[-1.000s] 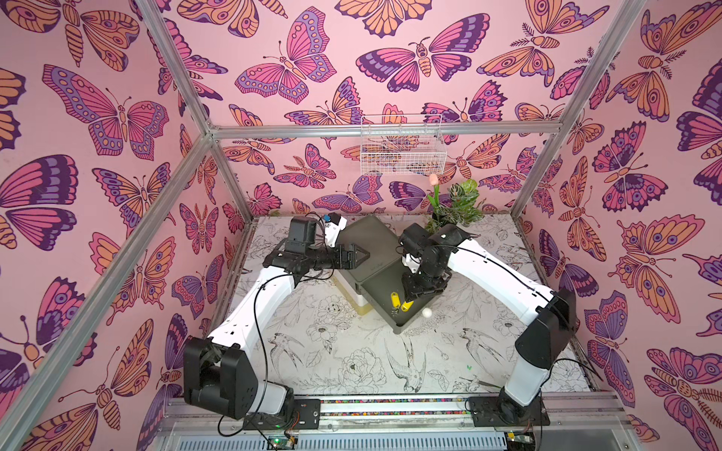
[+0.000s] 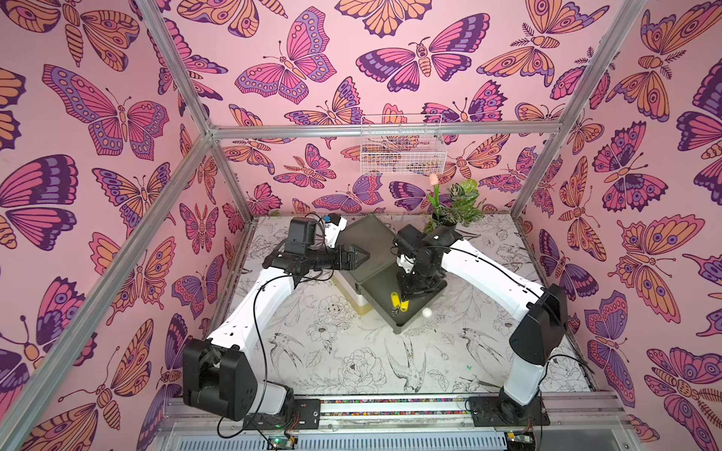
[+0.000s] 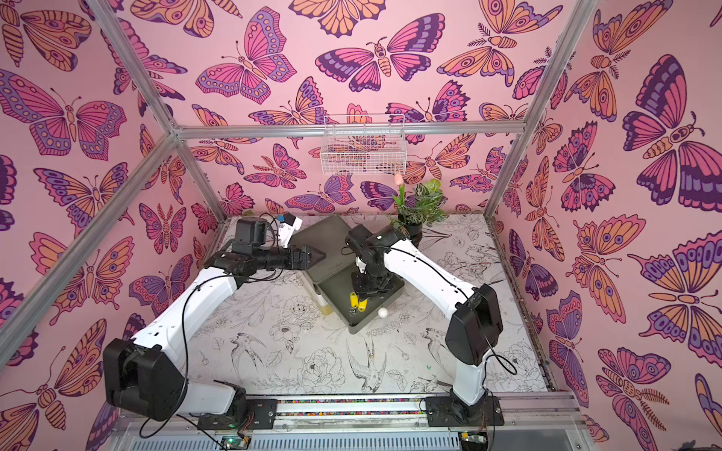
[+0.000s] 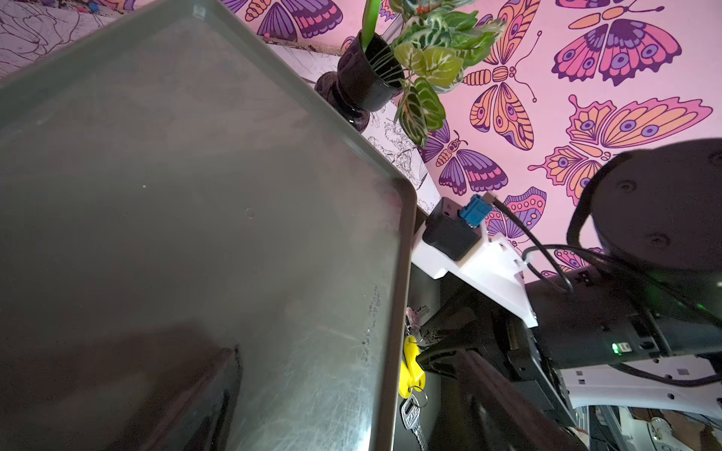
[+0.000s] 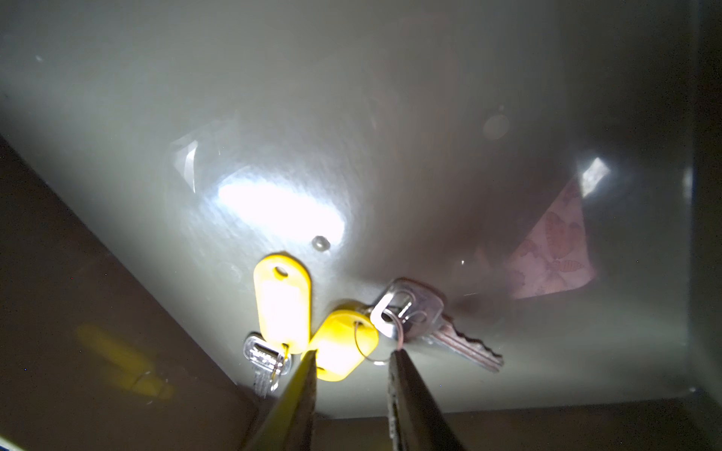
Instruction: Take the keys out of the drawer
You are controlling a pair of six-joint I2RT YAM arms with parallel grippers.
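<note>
Two yellow-tagged keys lie on the floor of the pulled-out grey drawer. In the right wrist view, one yellow tag has a small key beside it. The other tag joins by a ring to a larger silver key, which points right. My right gripper is partly open; its fingertips stand apart in front of the second tag and its ring. Whether they touch these cannot be told. My left gripper is open above the cabinet's grey top, nothing held.
A potted plant stands behind the cabinet, and a wire basket hangs on the back wall. A small white ball lies right of the drawer. The front table is clear.
My right arm has shifted slightly left over the drawer, its gripper coming nearer the right-hand yellow tag. The left arm and the drawer look still.
</note>
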